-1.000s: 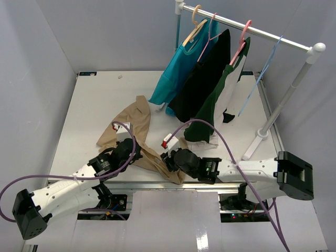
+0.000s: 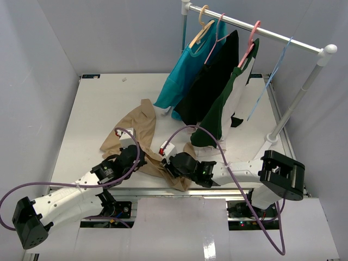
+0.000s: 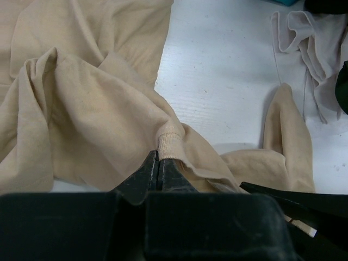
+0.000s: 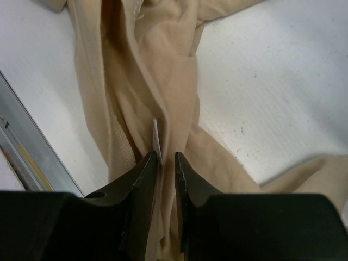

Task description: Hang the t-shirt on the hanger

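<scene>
The tan t shirt [image 2: 136, 117] lies crumpled on the white table [image 2: 92, 92]. My left gripper is shut on a ribbed edge of the t shirt [image 3: 98, 114]. My right gripper is low over the shirt [image 4: 212, 157], its fingers slightly apart around a folded strip; whether it grips the fabric is unclear. A thin light strip, the t shirt's white label, shows by its left finger. In the top view both wrists partly hide the fingertips.
A rail [image 2: 239, 23] at the back right holds teal [image 2: 185, 70], black [image 2: 204, 95] and green-and-white [image 2: 220, 119] garments on hangers, plus a blue hanger [image 2: 274, 70]. The table's back left is clear. A metal edge [image 4: 27, 141] borders the front.
My right gripper and arm have moved left and slightly forward toward my left gripper. The left arm looks unchanged.
</scene>
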